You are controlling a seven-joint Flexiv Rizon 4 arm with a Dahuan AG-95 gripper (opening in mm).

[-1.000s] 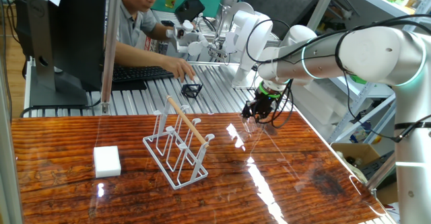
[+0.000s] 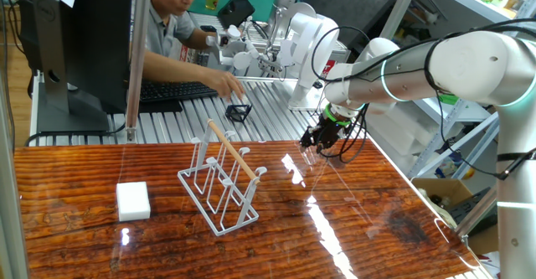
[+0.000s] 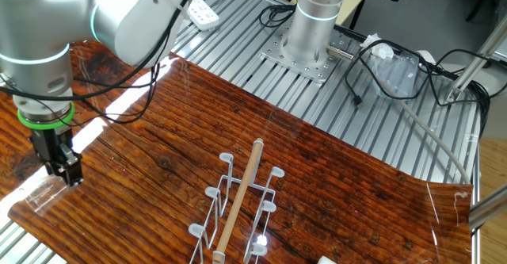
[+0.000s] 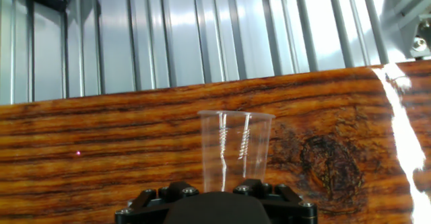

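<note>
A clear plastic cup (image 4: 236, 146) shows in the wrist view, its rim facing away from me and its base end hidden behind the gripper. My gripper (image 3: 65, 173) points down at the table's edge, with the see-through cup (image 3: 46, 194) right at its fingertips. In exterior view 1 the gripper (image 2: 311, 138) is small and dark, and the cup barely shows. Whether the fingers are closed around the cup or merely beside it is hidden. A white wire rack (image 2: 219, 187) with a wooden top bar stands on the table, its upright prongs without cups.
A white block (image 2: 132, 201) lies left of the rack. Behind the glossy wooden table (image 2: 75, 166) runs a ribbed metal surface, where a person's hand (image 2: 224, 84) is near a small black frame (image 2: 238, 111). Table space right of the rack is free.
The arm has shifted slightly to the right in exterior view 1 since one second ago. Its gripper stays near the same spot at the table's edge. Rack and block have not moved.
</note>
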